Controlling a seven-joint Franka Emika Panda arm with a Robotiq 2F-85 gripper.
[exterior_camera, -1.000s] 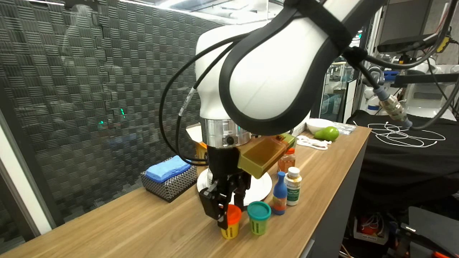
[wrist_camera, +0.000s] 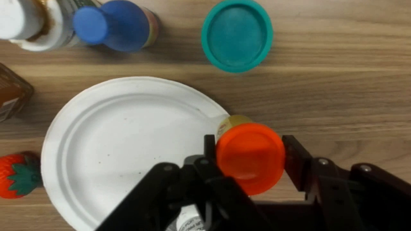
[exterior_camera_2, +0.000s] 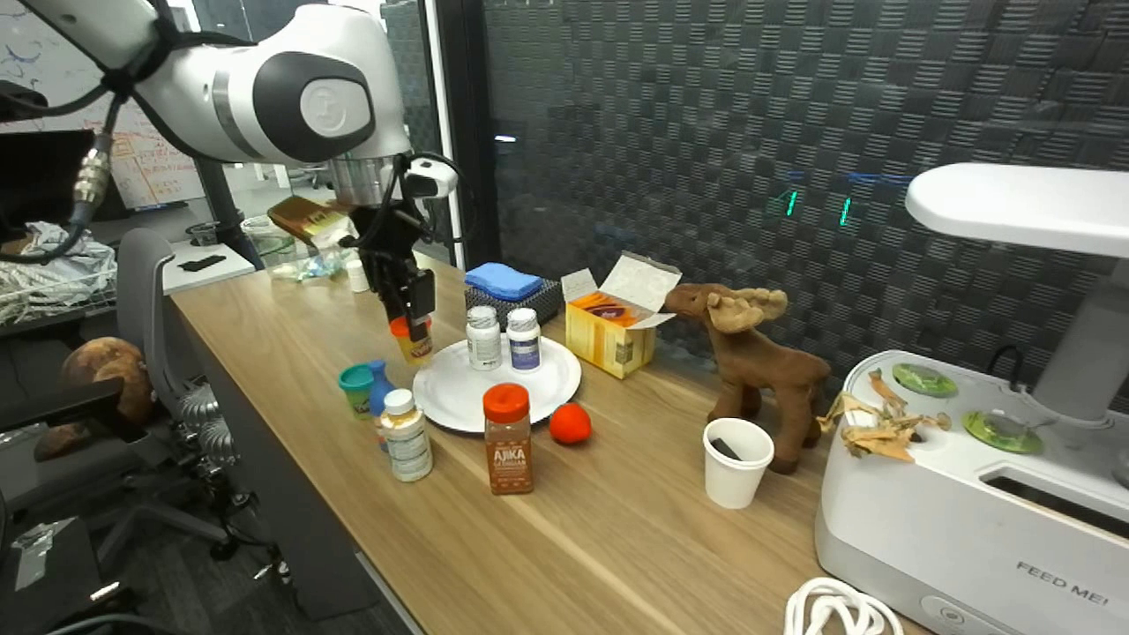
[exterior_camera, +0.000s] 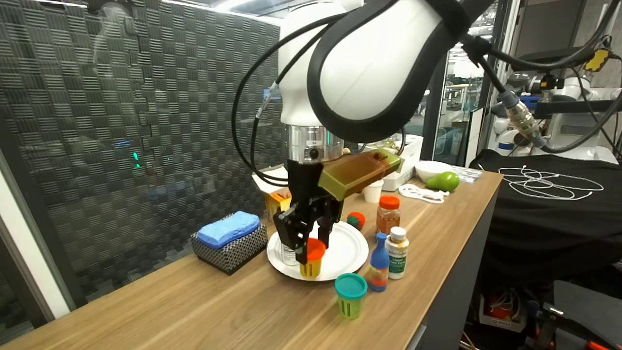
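My gripper is shut on a small yellow tub with an orange lid (wrist_camera: 250,158), one finger on either side of the lid. The tub (exterior_camera: 311,265) is held upright near the rim of the white plate (exterior_camera: 350,256); in the wrist view it overlaps the plate's right edge. Two white bottles stand on the plate, one of them the purple-labelled bottle (exterior_camera_2: 524,340). A tub with a teal lid (wrist_camera: 237,35) stands apart on the bare wood.
Beside the plate are a blue bottle (exterior_camera: 379,263), a white-capped bottle (exterior_camera_2: 407,436), a red-lidded jar (exterior_camera_2: 508,439) and a strawberry (wrist_camera: 19,175). A dark box with a blue cloth (exterior_camera: 229,229) stands behind. The table's left end is clear.
The gripper has lifted and moved back from beside the teal-lidded tub to the plate's edge, carrying the orange-lidded tub along. The other objects have kept their places.
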